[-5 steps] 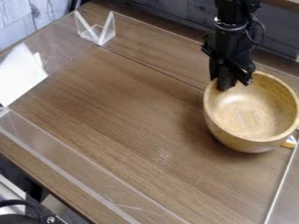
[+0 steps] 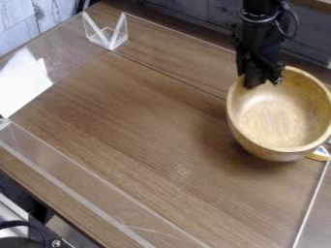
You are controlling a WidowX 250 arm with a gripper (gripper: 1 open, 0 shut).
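Note:
A large light wooden bowl sits on the right side of the brown table. The black gripper hangs from the top over the bowl's back-left rim, its lower end at or just above that rim. Its fingers are dark and small in the view, so whether they touch or hold the rim is unclear.
A clear angular stand stands at the back left. A white folded sheet is at the left edge, and clear strips run along the table's edges. The middle of the table is bare. Dark cables lie at the lower left.
The gripper has moved slightly along with the bowl, still at its rim, and its head has turned or shifted a little. The bowl has shifted very slightly, its interior now seen a little differently.

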